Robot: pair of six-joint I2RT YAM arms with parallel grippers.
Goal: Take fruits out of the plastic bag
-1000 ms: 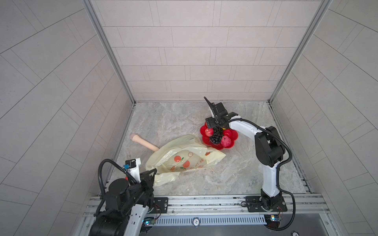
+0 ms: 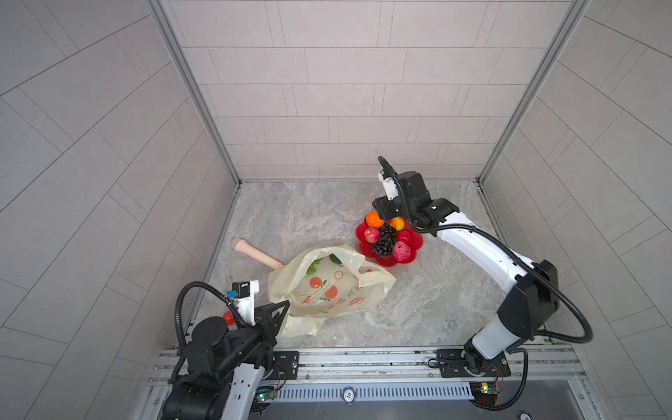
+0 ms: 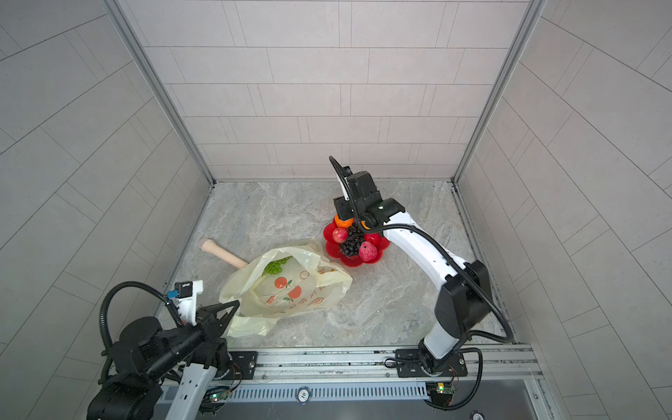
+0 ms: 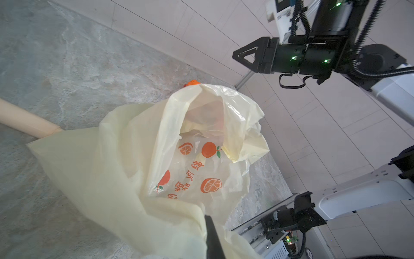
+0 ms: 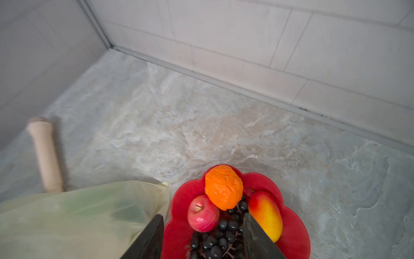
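The cream plastic bag [image 2: 329, 280] lies open on the counter; green items show inside in both top views. My left gripper [image 2: 283, 308] is shut at the bag's front left; in the left wrist view its fingers sit among the bag's film. My right gripper hangs above the red flower-shaped tray [image 5: 181, 194], part open, with nothing between its fingers. The tray holds an orange [image 5: 223, 186], an apple [image 5: 202, 212], a mango [image 5: 265, 215], dark grapes [image 5: 215, 241] and a pink fruit [image 2: 401, 252].
A wooden rolling pin [image 5: 47, 151] lies left of the bag, partly under it. A small red item [image 2: 228, 318] shows behind my left gripper. The back and right of the counter are mostly clear.
My right arm has risen from the tray, leaving the orange there. My left gripper has shifted slightly right, and the bag's opening has lifted, showing green inside.
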